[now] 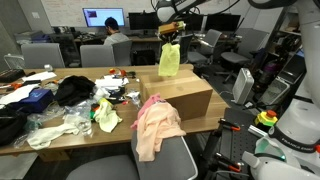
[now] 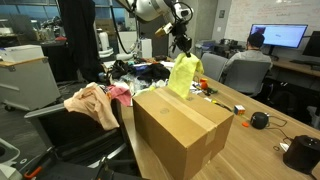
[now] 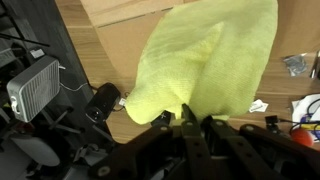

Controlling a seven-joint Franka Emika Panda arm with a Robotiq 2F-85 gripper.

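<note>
A yellow-green cloth (image 1: 169,62) hangs from my gripper (image 1: 168,40), which is shut on its upper end. In exterior view 2 the cloth (image 2: 184,75) dangles just over the top of a cardboard box (image 2: 180,118), its lower end close to the box's far part; whether it touches cannot be told. The wrist view shows the cloth (image 3: 195,60) spreading out from between the fingers, hiding much of the box and table below. My gripper is at the bottom of that view, with the fingertips partly covered by cloth.
A black chair (image 1: 172,158) has pink and peach cloths (image 1: 157,125) over its back. Heaped clothes (image 1: 75,92) cover the table's left part. In exterior view 2, a black mug (image 2: 302,153) and small items stand right of the box. A person (image 2: 254,38) sits behind.
</note>
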